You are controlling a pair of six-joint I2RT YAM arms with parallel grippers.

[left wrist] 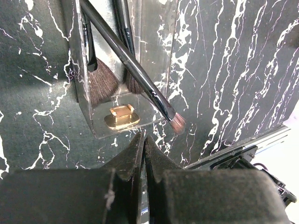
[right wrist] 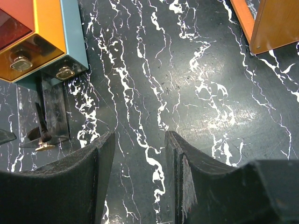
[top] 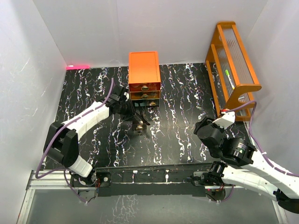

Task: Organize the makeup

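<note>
The orange drawer cabinet [top: 144,67] has its clear bottom drawer [left wrist: 156,60] pulled out, with a gold handle [left wrist: 122,116] at the front. Two black brushes with dark bristles lie inside, one a fan-shaped brush [left wrist: 102,81]. A thinner brush [left wrist: 126,58] slants across the drawer, its pale pinkish tip jutting past the front right corner. My left gripper is shut just in front of the drawer, nothing showing between its fingers. Over the marble surface at the right, my right gripper stands open and empty; the drawer [right wrist: 56,109] is far to its left.
A wooden rack [top: 233,70] with ribbed clear panels stands at the back right, a green-and-white item [top: 229,78] on it. A pink object [top: 77,67] lies at the back left wall. Marble surface [top: 175,130] between drawer and right arm is clear.
</note>
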